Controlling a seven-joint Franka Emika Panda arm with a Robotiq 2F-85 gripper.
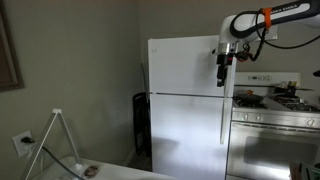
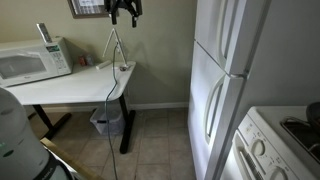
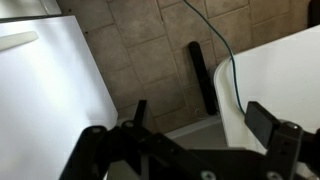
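Observation:
My gripper hangs high in the air, pointing down, in front of the white fridge. In exterior view 2 the gripper is at the top of the picture, with its two fingers apart. From the wrist view, the gripper is open, and tiled floor, a dark table leg, a teal cable and the edge of the white table show between its black fingers. The fridge's white surface fills the left side of that view. No object is held.
A white table carries a microwave and a small white frame. Under it stands a bin. A cable trails across the floor and over the table edge. The stove stands right of the fridge.

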